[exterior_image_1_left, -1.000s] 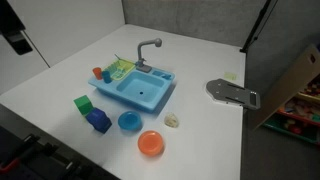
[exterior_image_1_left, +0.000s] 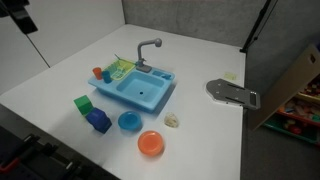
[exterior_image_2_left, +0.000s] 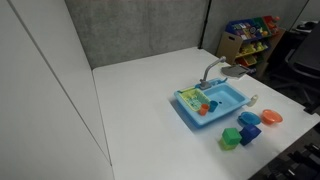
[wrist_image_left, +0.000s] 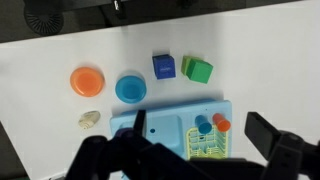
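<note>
A blue toy sink (exterior_image_1_left: 147, 88) with a grey faucet (exterior_image_1_left: 148, 48) stands on the white table. Its green rack (wrist_image_left: 208, 143) sits at one end, beside an orange cup (exterior_image_1_left: 98, 72) and a teal cup (exterior_image_1_left: 107, 77). In front of the sink are a green block (exterior_image_1_left: 84, 105), a dark blue block (exterior_image_1_left: 98, 120), a blue bowl (exterior_image_1_left: 130, 122) and an orange bowl (exterior_image_1_left: 151, 143). High above the table, my gripper is open, its dark fingers wide apart in the wrist view. No object shows between them at finger height.
A small pale object (exterior_image_1_left: 171, 121) lies right of the sink. A grey metal tray (exterior_image_1_left: 232, 94) rests farther right, near a yellowish patch (exterior_image_1_left: 231, 76). Shelves with colourful bins (exterior_image_2_left: 250, 38) stand beyond the table. Much of the tabletop is bare.
At the upper left of exterior view 1, the dark gripper part has shifted a little up and to the right. The objects on the table have stayed in place.
</note>
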